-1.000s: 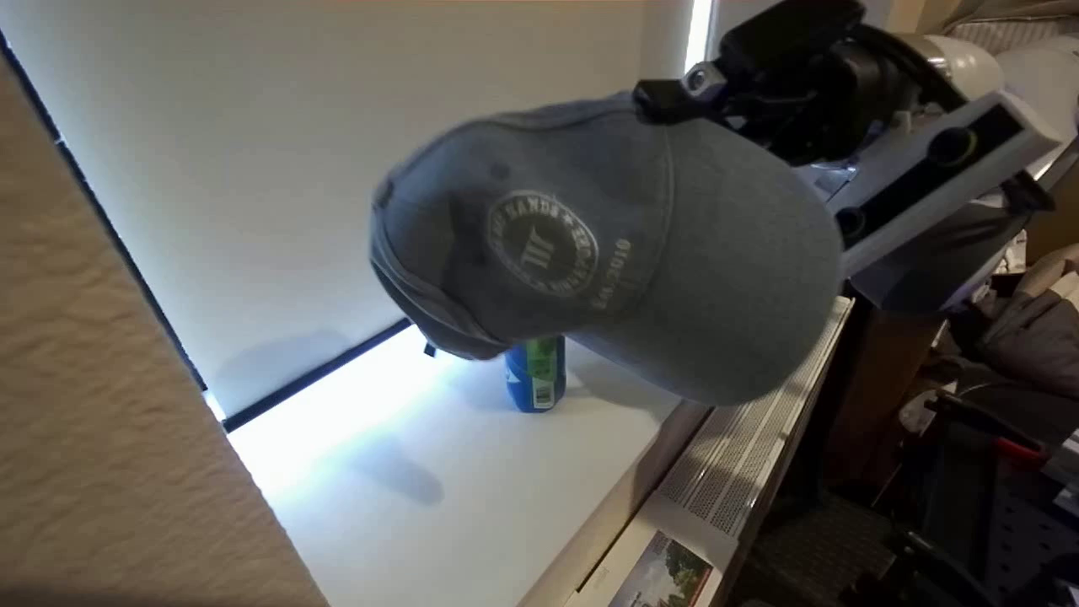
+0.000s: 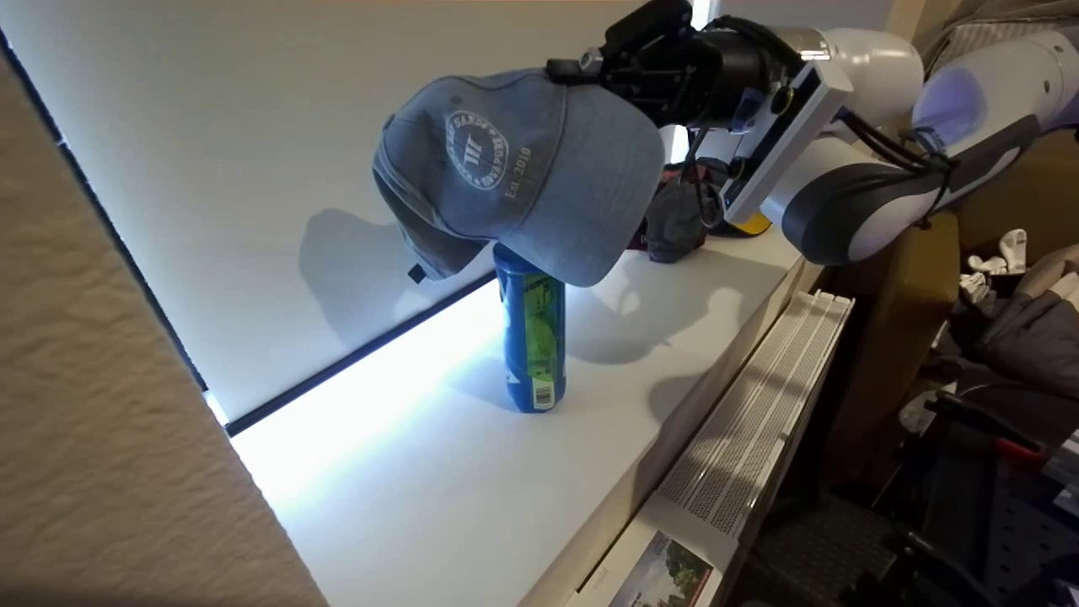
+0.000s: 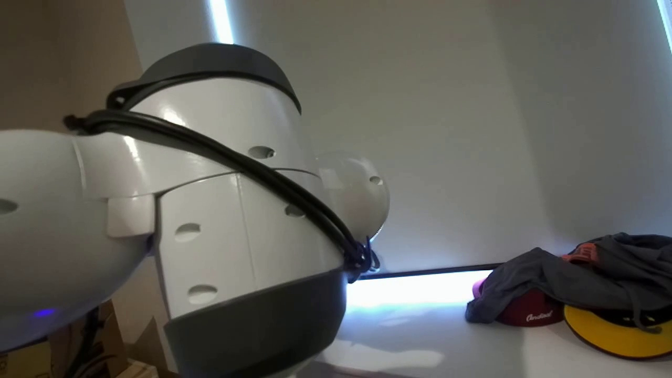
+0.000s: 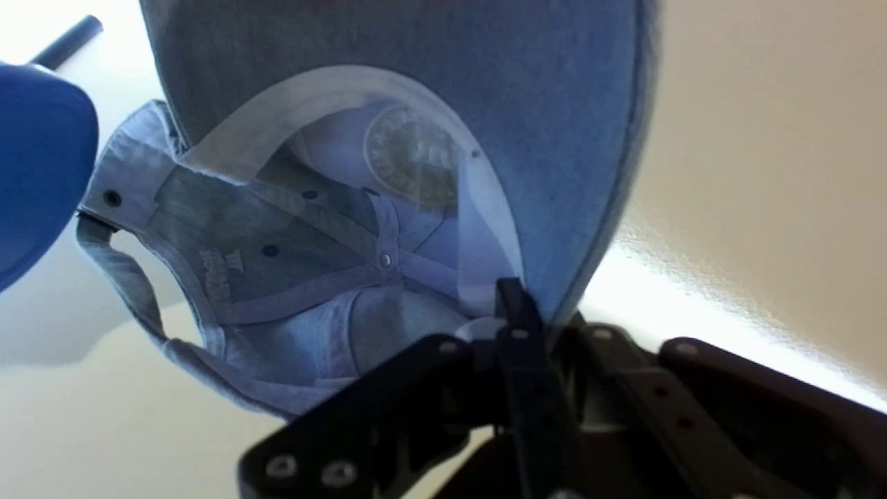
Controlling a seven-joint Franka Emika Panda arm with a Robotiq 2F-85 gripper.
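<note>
A grey-blue baseball cap (image 2: 526, 167) with a round white emblem hangs in the air, and my gripper (image 2: 577, 71) is shut on its edge where brim and crown meet. From the wrist view, the cap's hollow inside (image 4: 332, 249) faces the camera, and the gripper pinches it at the lower right. A blue can with a green label (image 2: 536, 329) stands upright on the white sill; the cap hides part of its top in exterior view 1. The can's blue top (image 4: 41, 166) shows beside the cap at the wrist view's left edge.
Other caps lie piled farther along the sill, including a dark grey one (image 3: 535, 277) and one with a yellow brim (image 3: 623, 334). A pale window blind (image 2: 253, 172) rises behind. The sill's near part (image 2: 435, 526) is bare, with a radiator (image 2: 754, 435) below its edge.
More of the can shows now. The can has not moved.
</note>
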